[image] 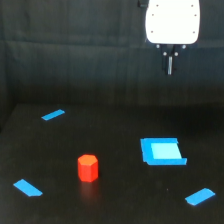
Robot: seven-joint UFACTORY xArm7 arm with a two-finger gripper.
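Note:
A red, faceted block [88,168] stands on the black table in the lower left part of the camera view. To its right lies a pale square edged with blue tape [162,151]. My gripper [170,66] hangs from the white arm at the top right, high above the table and apart from both. Its fingers appear as one thin dark bar, too small to show the gap, and I see no object at their tip.
Strips of blue tape lie flat at the back left [53,115], front left [27,188] and front right [200,197]. A dark curtain [80,60] hangs behind the table. Between the block and the square the surface is bare.

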